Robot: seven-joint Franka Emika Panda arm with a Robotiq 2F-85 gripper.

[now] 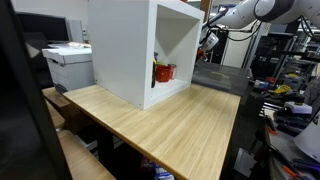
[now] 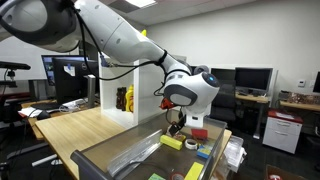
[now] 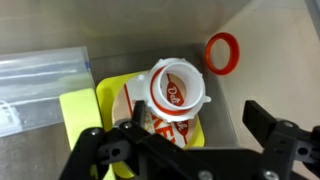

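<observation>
My gripper is open in the wrist view, one dark finger on each side of the lower frame. Between and beyond the fingers is a white ring-shaped piece (image 3: 160, 92), with red-and-white print visible through its hole. Under it lies a square yellow item (image 3: 107, 92) with a round printed piece on top, partly hidden. Nothing is held. In exterior view 2 the white arm reaches down over a grey tray (image 2: 108, 152), and the gripper (image 2: 178, 128) hangs low among the items there. From exterior view 1 the arm is far off and its gripper too small to read.
Beside the white piece is a red ring (image 3: 231, 53) near the tray wall (image 3: 270, 60). A yellow block (image 3: 80, 125) and a clear plastic box (image 3: 40, 88) lie to the left. A white open shelf (image 1: 145, 55) stands on the wooden table (image 1: 170, 128), holding a red container (image 1: 162, 74).
</observation>
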